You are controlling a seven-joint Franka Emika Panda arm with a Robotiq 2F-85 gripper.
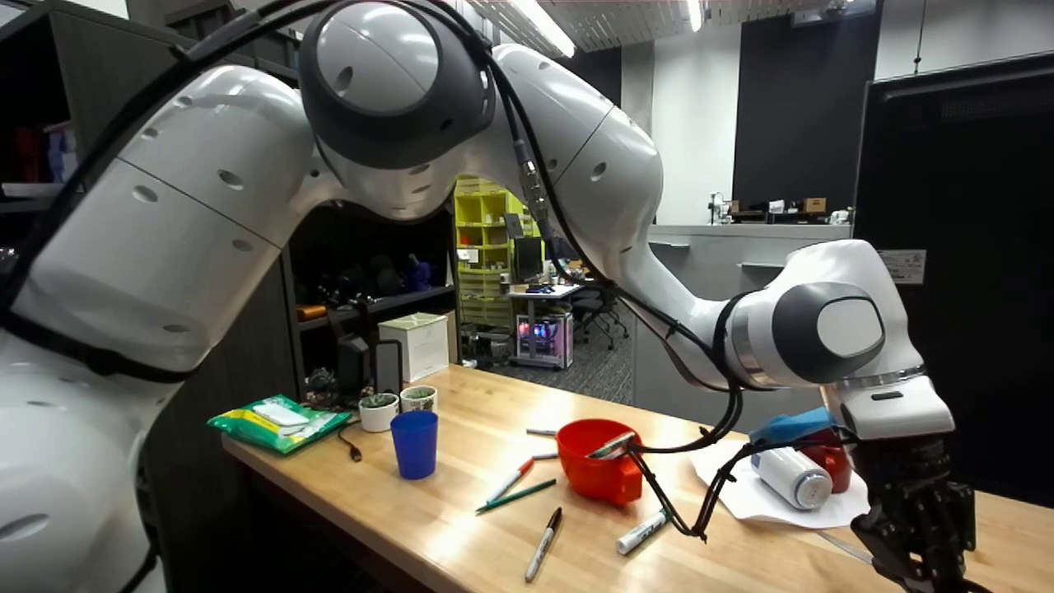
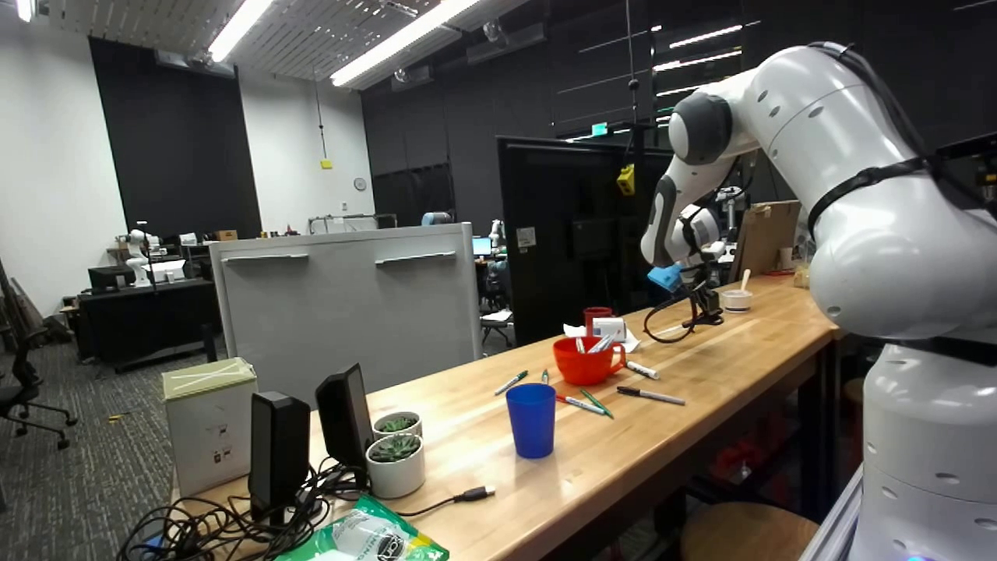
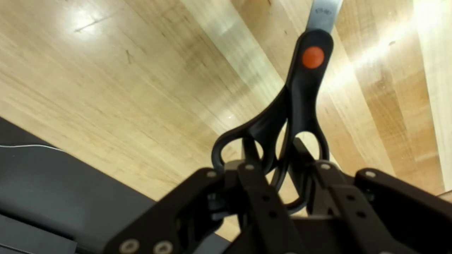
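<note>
Black-handled scissors (image 3: 304, 78) with an orange pivot extend up the wrist view, their metal blade leaving the top edge. At the handle end, my gripper is shut on the scissors; its fingertips appear inside the finger loops, with the inner handle parts between them. Exterior view 1 has the gripper low at the right, and a thin grey scissor blade (image 1: 845, 545) pointing left from it. In exterior view 2 the gripper (image 2: 708, 318) is small, over the table's far part. Whether the scissors touch the tabletop is hard to tell.
Left of the arm, a white can (image 1: 790, 478) lies on paper near a red mug (image 1: 835, 464). A red bowl-like cup (image 1: 598, 464) holds markers, with several pens around it. A blue cup (image 1: 414, 445) stands farther left. Bare wood surrounds the scissors.
</note>
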